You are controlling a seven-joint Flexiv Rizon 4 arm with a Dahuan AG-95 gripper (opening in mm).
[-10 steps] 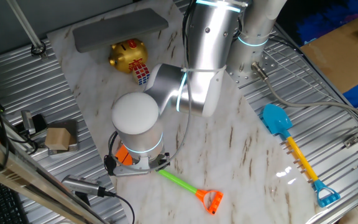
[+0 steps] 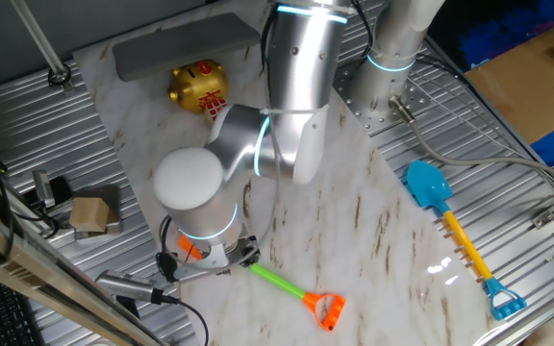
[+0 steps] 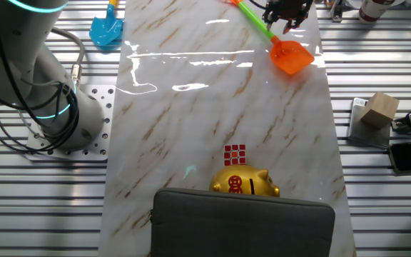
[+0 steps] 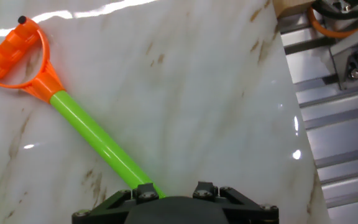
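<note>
A toy shovel with an orange blade (image 3: pixel 291 56), a green shaft (image 4: pixel 101 142) and an orange grip (image 4: pixel 17 56) lies flat on the marble-look table. My gripper is over the shaft near the blade end, its two black fingertips (image 4: pixel 146 191) apart. In the wrist view the shaft runs down towards the left fingertip, and the gripper's body hides the blade. Exterior view 2 shows the gripper (image 3: pixel 288 16) at the top edge, beside the shaft. Nothing shows held, and any contact with the shovel cannot be made out.
A gold piggy bank (image 3: pixel 247 180), a Rubik's cube (image 3: pixel 235 155) and a dark grey case (image 3: pixel 241 225) stand together at one table end. A blue and yellow shovel (image 2: pixel 464 240) lies off to the side near the arm's base. The middle of the table (image 3: pixel 212 107) is clear.
The arm and gripper have shifted left in exterior view 1, covering more of the orange blade. The shovel and the other objects have stayed where they were.
</note>
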